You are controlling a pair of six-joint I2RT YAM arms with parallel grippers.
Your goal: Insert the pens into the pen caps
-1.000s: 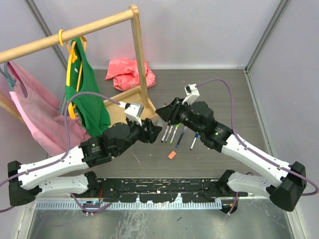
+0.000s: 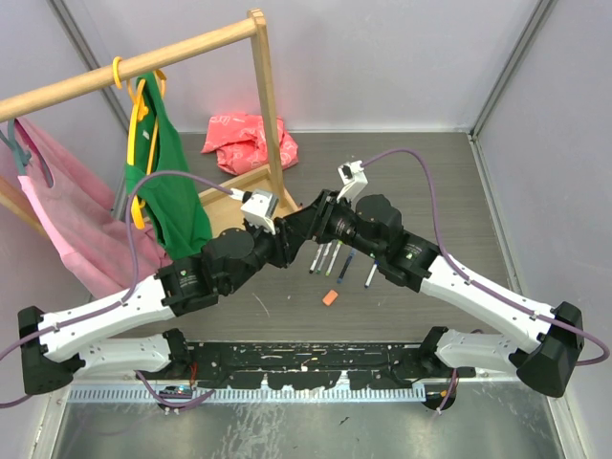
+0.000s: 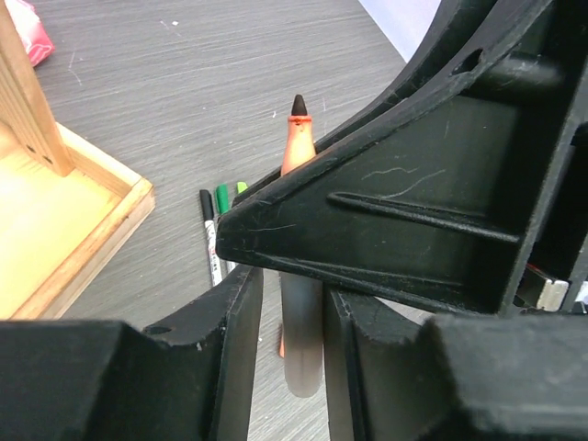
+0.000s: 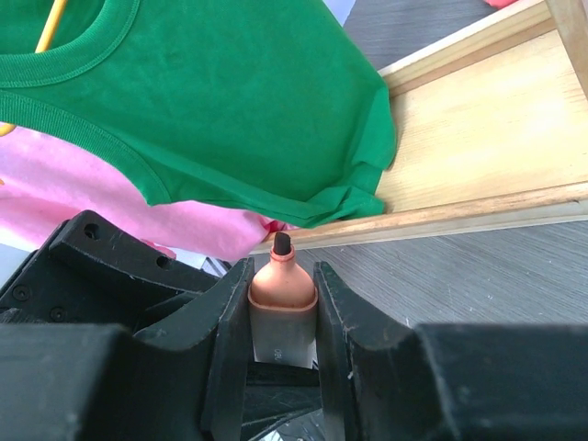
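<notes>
An orange marker with a bare black tip (image 3: 299, 156) stands upright, its greyish translucent lower end (image 3: 301, 358) pointing down. My right gripper (image 2: 313, 220) is shut on it; in the right wrist view the marker's orange shoulder (image 4: 282, 282) shows between the fingers. My left gripper (image 2: 290, 241) meets the right one from below left. Its fingers (image 3: 241, 344) stand on both sides of the grey end, part open, with a gap at the left. Several more pens, including a black one (image 3: 208, 207) and a green one (image 3: 222, 197), lie on the table. Any pen cap is hard to make out.
A small orange piece (image 2: 330, 297) lies in front of the pens. To the left stands a wooden rack (image 2: 266, 105) with a green garment (image 2: 167, 177) and a pink one (image 2: 86, 201). Behind lies a red plastic bag (image 2: 244, 143). The table's right side is clear.
My right gripper has moved left and slightly down in the top view, while the left gripper has shifted slightly right. They were a little apart and now overlap.
</notes>
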